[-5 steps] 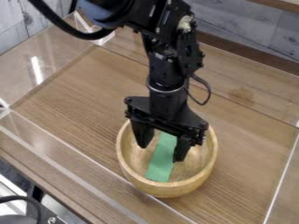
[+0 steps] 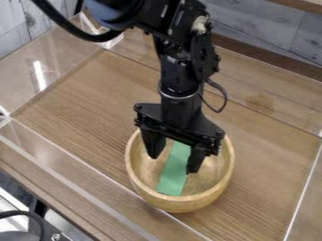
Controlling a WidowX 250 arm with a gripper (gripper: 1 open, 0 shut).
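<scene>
A black robot arm reaches down from the top into a light wooden bowl (image 2: 149,186) at the lower centre. In the bowl lies a flat green object (image 2: 174,173), partly under the gripper (image 2: 174,151). The gripper's two fingers stand apart, open, one at each side over the bowl, with the green piece visible between and below them.
The bowl stands on a wooden table (image 2: 75,113) with free room to the left and right. A grey plank surface (image 2: 265,38) runs along the back. Black cabling shows at the lower left corner.
The gripper and arm have not moved; the bowl and green object look the same.
</scene>
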